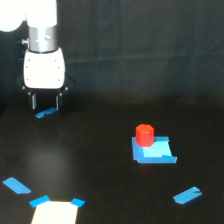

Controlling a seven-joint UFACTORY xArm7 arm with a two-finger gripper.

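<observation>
A small red object (145, 134), rounded in outline, rests at the upper-left part of a pale square (156, 149) edged with blue tape, right of centre in the camera view. At the far upper left, well apart from it, my white gripper (45, 101) points downward. Its two small dark fingers (33, 101) are spread, with nothing visible between them.
A cream square (54, 213) with blue tape at its corners is cut off by the bottom edge. Other tape strips lie at left (17, 186), at lower right (187, 195) and below my gripper (46, 112). Most of the dark surface is clear.
</observation>
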